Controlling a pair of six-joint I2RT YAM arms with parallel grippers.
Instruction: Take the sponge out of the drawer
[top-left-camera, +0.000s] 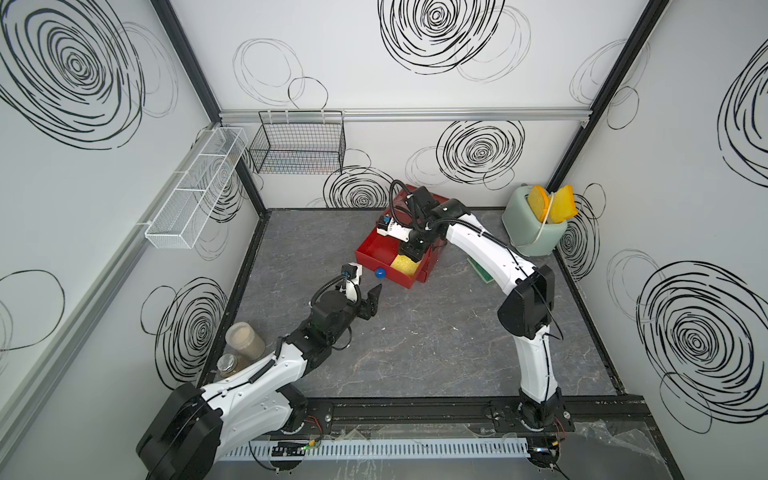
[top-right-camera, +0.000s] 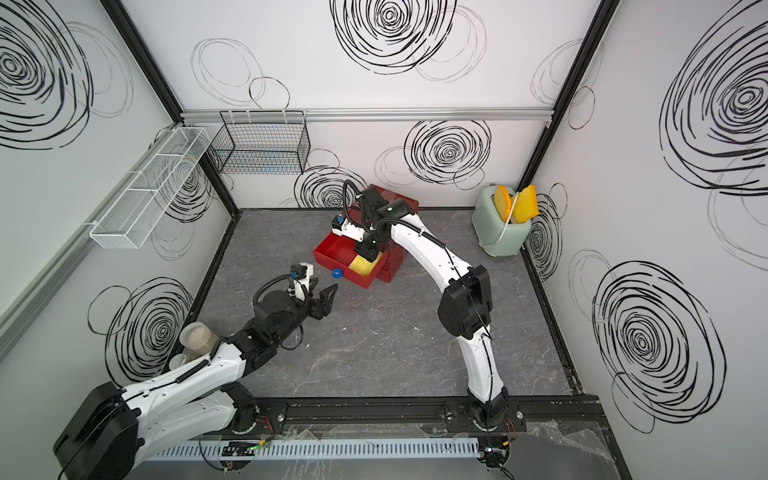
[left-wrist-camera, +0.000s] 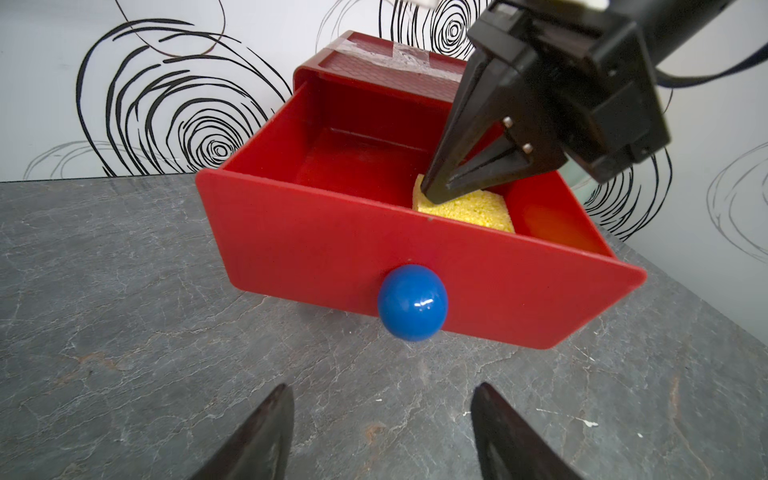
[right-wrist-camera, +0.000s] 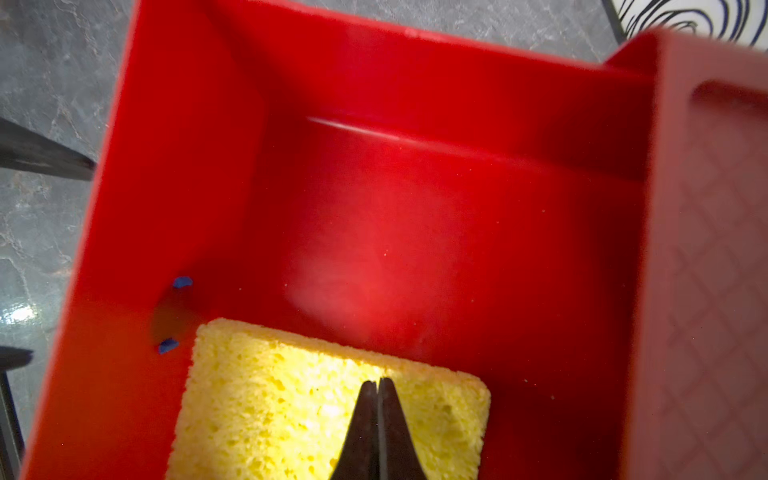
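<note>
The yellow sponge lies flat on the floor of the pulled-out red drawer, by the front wall. My right gripper is shut with nothing showing between its fingers. Its tips are over the sponge's upper surface in the right wrist view; in the left wrist view the right fingers point down at the sponge, though I cannot tell whether they touch it. Outside, in front of the drawer's blue knob, my left gripper stands open and empty.
Behind the drawer is its red cabinet. A green flat item lies to the right, partly under the right arm. At the back right stands a pale green bin with yellow things in it. The front middle of the table is clear.
</note>
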